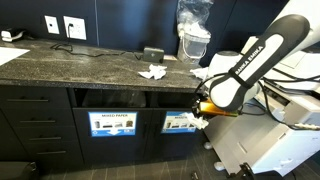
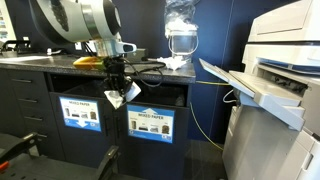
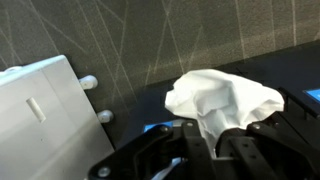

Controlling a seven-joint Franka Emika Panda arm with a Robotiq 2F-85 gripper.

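Observation:
A crumpled white paper [image 2: 122,95] hangs below my gripper [image 2: 114,82], which is shut on it. The wrist view has the paper [image 3: 225,98] sticking out past the dark fingers, hiding their tips. In the first exterior view the gripper [image 1: 201,110] stands in front of the counter edge, at the right of the cabinet. Beneath it, the paper is partly over the right bin's label [image 1: 178,122]. Another crumpled white paper [image 1: 153,72] lies on the dark counter [image 1: 85,70].
Two open bin slots sit under the counter; the left one carries a "Mixed paper" label [image 1: 112,123]. A clear bucket [image 2: 183,43] stands at the counter's back. A printer [image 2: 285,60] with a tray jutting out [image 2: 262,93] occupies the right side.

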